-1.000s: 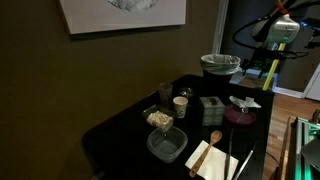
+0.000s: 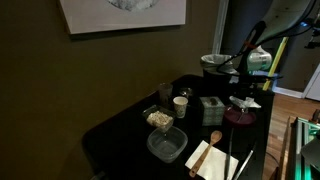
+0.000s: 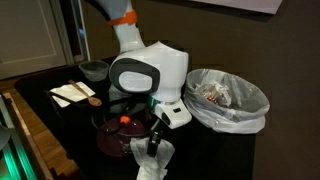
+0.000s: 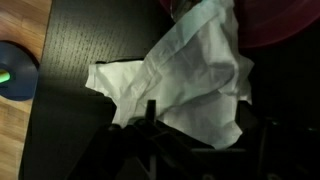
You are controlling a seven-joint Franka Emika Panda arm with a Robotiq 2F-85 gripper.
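Note:
A crumpled white cloth (image 4: 190, 85) fills the middle of the wrist view, one end lying over the edge of a dark red plate (image 4: 275, 28). My gripper is right over the cloth, its two dark fingers apart with cloth showing between them; whether they touch it I cannot tell. In exterior view 2 the gripper (image 3: 158, 138) comes down at the upper end of the cloth (image 3: 152, 160), beside the plate (image 3: 112, 143). Exterior view 1 shows the cloth (image 2: 243, 102) partly, small and dim below the arm.
A bin lined with clear plastic (image 3: 228, 102) stands close beside the arm. Across the black table are a wooden spoon (image 2: 207, 152), white paper (image 2: 212, 165), a grey tub (image 2: 167, 144), a cup (image 2: 180, 105) and a metal box (image 2: 212, 110). Bare table lies around the cloth's near side.
The arm has come lower and toward the cloth, from raised at the right a second ago. In exterior view 1 the cloth and the other things look unmoved.

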